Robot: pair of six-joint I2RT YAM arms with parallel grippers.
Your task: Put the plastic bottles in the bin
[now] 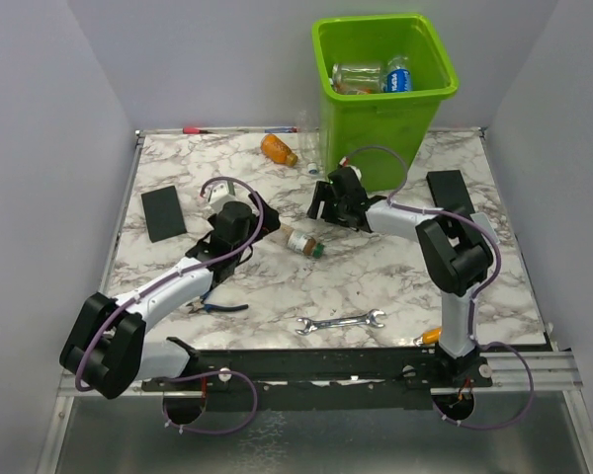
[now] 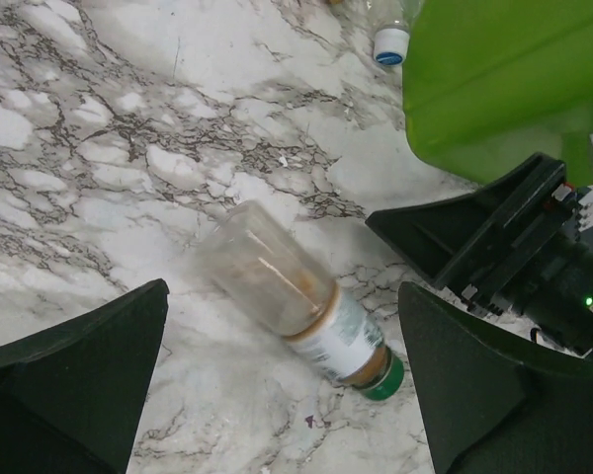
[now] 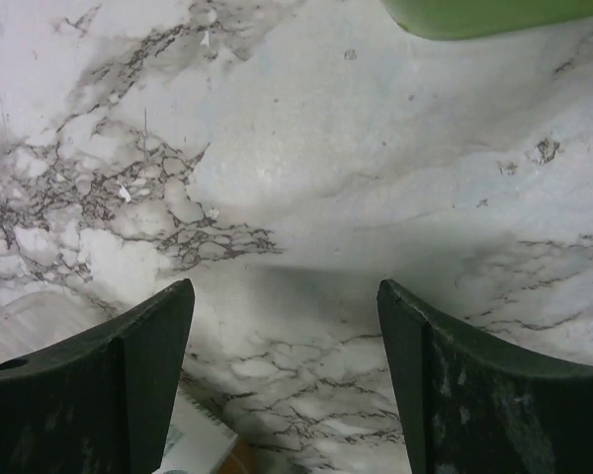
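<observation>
A clear bottle with a green cap [image 2: 326, 331] lies diagonally on the marble table [image 1: 227, 158], between my grippers. My left gripper [image 1: 262, 212] hangs open above and left of it; in the left wrist view the bottle lies between the spread fingers. My right gripper [image 1: 321, 205] is open over bare table near the bin's base, with the bottle at the lower left of its view. An orange bottle [image 1: 279, 150] and a clear bottle [image 1: 308, 148] lie at the back. The green bin [image 1: 376, 138] holds several bottles.
Dark pads [image 1: 163, 212] lie at both sides. A wrench [image 1: 341, 322], pliers [image 1: 222, 307] and an orange-handled tool [image 1: 427, 336] lie toward the front. A thin red-handled tool [image 1: 198, 129] is at the back edge.
</observation>
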